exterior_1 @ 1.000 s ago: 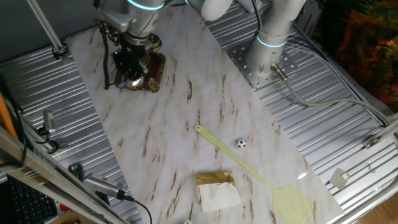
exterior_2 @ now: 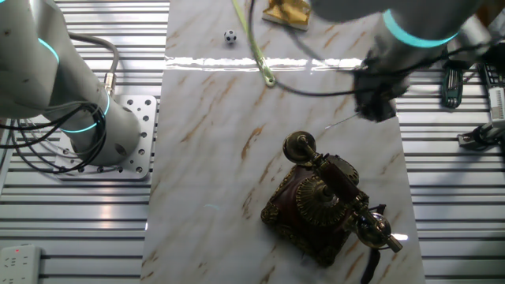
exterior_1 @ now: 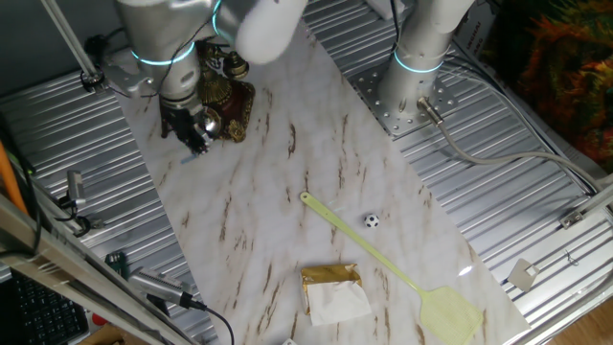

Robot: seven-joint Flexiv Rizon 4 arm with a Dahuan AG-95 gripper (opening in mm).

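Note:
An ornate old-style telephone (exterior_2: 304,211), dark red and brass, stands on the marble-patterned table with its handset (exterior_2: 341,183) across the top. My dark gripper (exterior_1: 198,144) is beside the telephone (exterior_1: 238,115) in exterior view 1, partly covering it. In exterior view 2 the gripper (exterior_2: 376,110) appears above the table's right part, apart from the telephone in the picture. A thin pale sliver shows near the fingertips in both views; what it is cannot be made out. The fingers are too dark and small to read.
A yellow-green fly swatter (exterior_1: 383,261), a small soccer ball (exterior_1: 372,220) and a gold-and-white packet (exterior_1: 335,297) lie across the table. The arm's base (exterior_1: 407,96) stands at one side. Mid-table, the surface between telephone and swatter is clear.
In exterior view 1 the arm and gripper have shifted left and somewhat down the picture, from over the telephone to beside it. More of the telephone shows. The other objects are unmoved.

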